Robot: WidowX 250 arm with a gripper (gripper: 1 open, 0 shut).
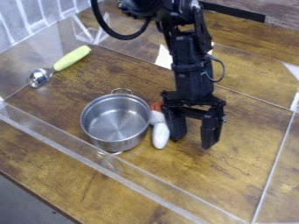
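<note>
My black gripper (194,128) hangs low over the wooden table, its fingers spread open, just right of a white oblong object (162,134) with a red part (156,108) at its far end. A steel pot (114,121) stands directly left of that object. Whether the gripper's left finger touches the white object I cannot tell.
A steel scoop with a pale green-yellow handle lies at the back left. The table (233,184) is bare at the front and right. Clear panel edges run along the left, front and right.
</note>
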